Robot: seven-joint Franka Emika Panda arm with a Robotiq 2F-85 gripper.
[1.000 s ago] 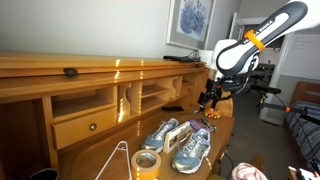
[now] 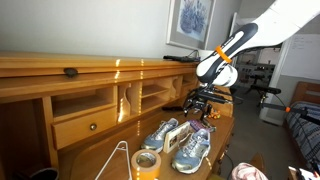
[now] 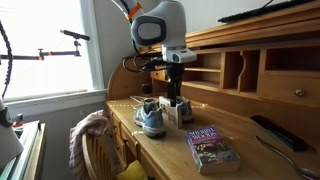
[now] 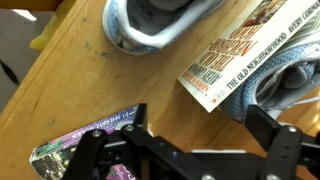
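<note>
My gripper is open, its dark fingers [image 4: 268, 128] wide apart with nothing between them. In the wrist view it is over the desk, beside a pale upright book [image 4: 235, 58] with printed lettering. That book [image 3: 171, 108] stands between two grey-blue shoes; one shoe [image 2: 191, 151] is nearer the front and the other [image 2: 160, 135] closer to the shelves. A purple-covered book [image 3: 213, 148] lies flat on the desk, and part of its cover [image 4: 80, 160] shows at lower left in the wrist view.
A roll of tan tape [image 2: 147, 163] sits at the near end of the desk [image 2: 95, 157]. Wooden cubbies and a drawer [image 2: 84, 127] run along the back. A dark long-handled object [image 3: 280, 132] lies behind the purple book. The desk's front edge is close to the shoes.
In exterior view 1 the arm has swung left and its gripper has come closer to the shoes and the upright book. The shoes and books look unmoved.
</note>
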